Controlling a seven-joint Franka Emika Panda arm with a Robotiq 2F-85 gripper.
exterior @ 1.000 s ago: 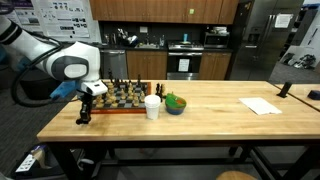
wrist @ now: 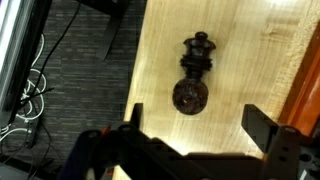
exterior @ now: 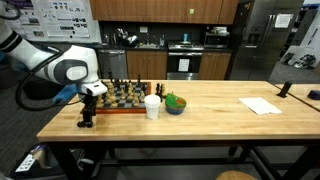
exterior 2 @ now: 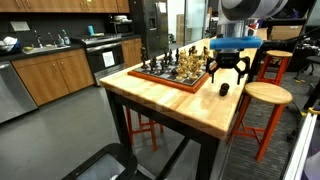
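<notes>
A dark chess piece (wrist: 192, 78) lies on the bare wood in the wrist view, apparently on its side, its round base toward my gripper. Either side of that base, my gripper's fingers (wrist: 137, 116) stand well apart with nothing gripped between them. In exterior view 2 the dark piece (exterior 2: 224, 89) rests near the table's edge, close by the gripper (exterior 2: 238, 77). Seen from exterior view 1, the gripper (exterior: 87, 112) hangs low over the front left part of the table; the piece is hard to make out there.
A chessboard (exterior 2: 176, 76) with several pieces lies beside the gripper. Right of it stand a white cup (exterior: 152, 107) and a bowl (exterior: 174, 105) with something green. Papers (exterior: 260, 105) lie far right; the table between is clear. Stools (exterior 2: 268, 93) stand by the table's edge.
My arm has shifted slightly while the gripper stays low over the table's left end. The board, cup and bowl have not moved.
</notes>
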